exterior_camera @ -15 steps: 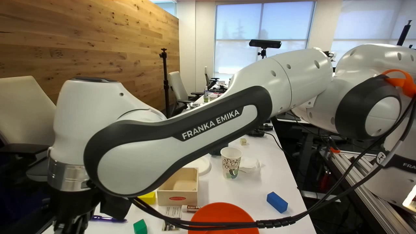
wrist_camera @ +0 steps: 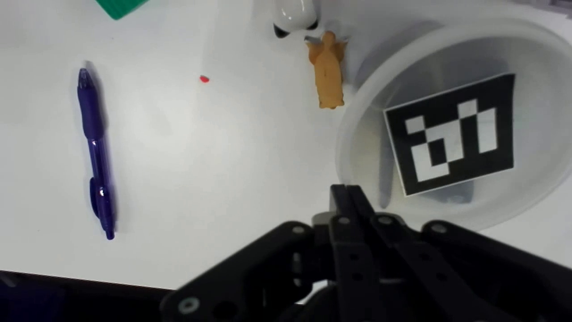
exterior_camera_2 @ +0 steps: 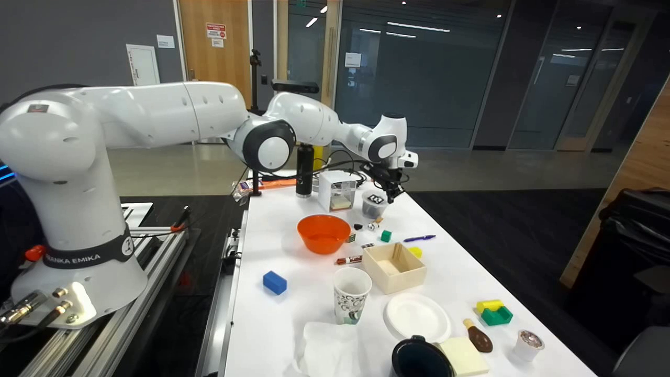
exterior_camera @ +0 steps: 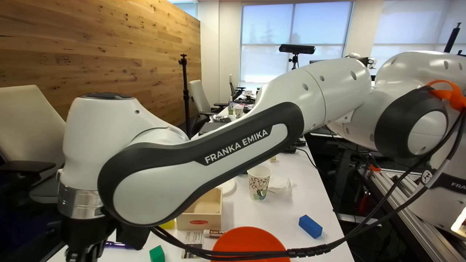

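My gripper is shut, its two dark fingertips pressed together with nothing between them. In the wrist view they overlap the near left rim of a translucent round tub (wrist_camera: pixel 351 145). A black-and-white square marker (wrist_camera: pixel 453 134) shows within the tub's outline. Whether the fingertips touch the rim I cannot tell. Beyond the tub's left side lies a small orange-brown animal figure (wrist_camera: pixel 328 75), beside a white and black figure (wrist_camera: pixel 295 15). A purple pen (wrist_camera: pixel 97 155) rests on the table to the left. In exterior view 2 the gripper (exterior_camera_2: pixel 392 198) stands at the tub (exterior_camera_2: pixel 375 204), at the table's far end.
An orange bowl (exterior_camera_2: pixel 323 235), a wooden box (exterior_camera_2: pixel 393 276), a paper cup (exterior_camera_2: pixel 350 295) and a blue block (exterior_camera_2: pixel 274 283) stand along the table. A clear-fronted white box (exterior_camera_2: pixel 337 190) is close to the tub. The table edge (wrist_camera: pixel 80 278) runs near the gripper.
The arm has lowered and shifted slightly right in exterior view 1, covering more of the yellow block and the pen. The objects on the table appear unmoved.
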